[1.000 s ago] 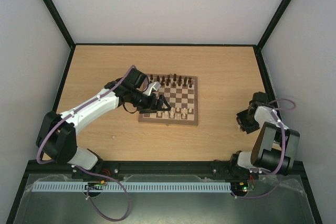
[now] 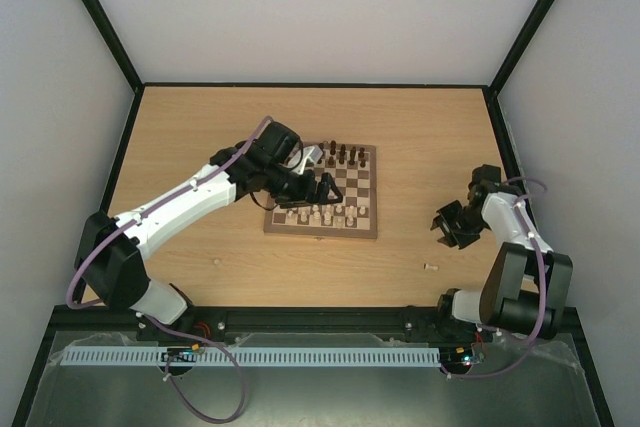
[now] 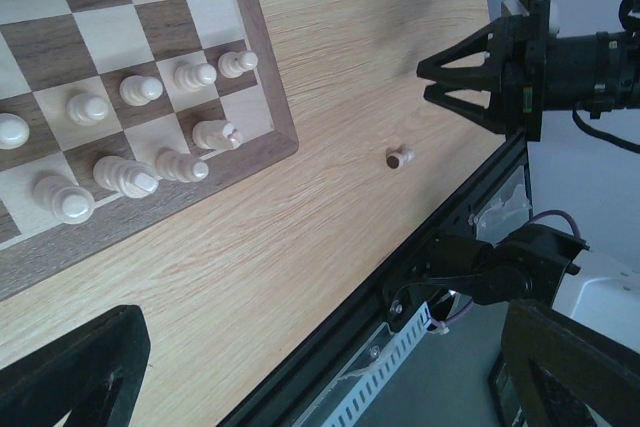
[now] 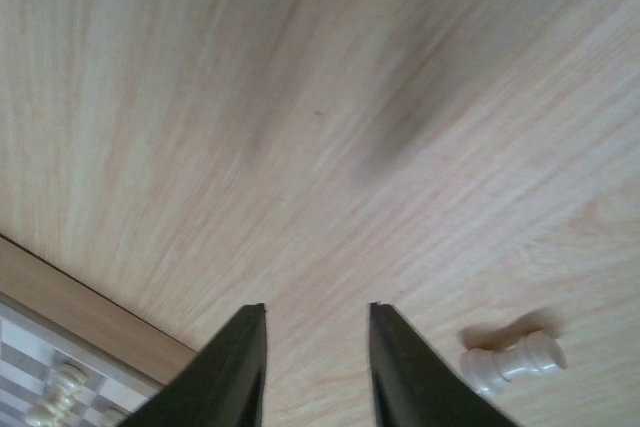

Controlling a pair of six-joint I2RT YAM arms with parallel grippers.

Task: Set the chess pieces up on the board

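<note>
The chessboard (image 2: 369, 227) carries dark pieces along the back and white pieces (image 3: 131, 176) along the front, partly hidden in the top view by my left arm. My left gripper (image 2: 328, 191) hangs over the board, open, empty, its fingers wide in the left wrist view. My right gripper (image 2: 440, 227) is open above the table right of the board, nothing between its fingers. A lone white piece (image 2: 431, 267) lies on its side just beside that gripper, toward the front.
The wooden table (image 2: 190, 117) is otherwise clear at the back and sides. A dark frame (image 2: 500, 147) edges it, with walls behind. A small pale item (image 2: 217, 261) lies at the front left.
My left gripper has moved right and slightly up in the top view. My right gripper has moved left, and the lone piece now shows apart from it, slightly further forward.
</note>
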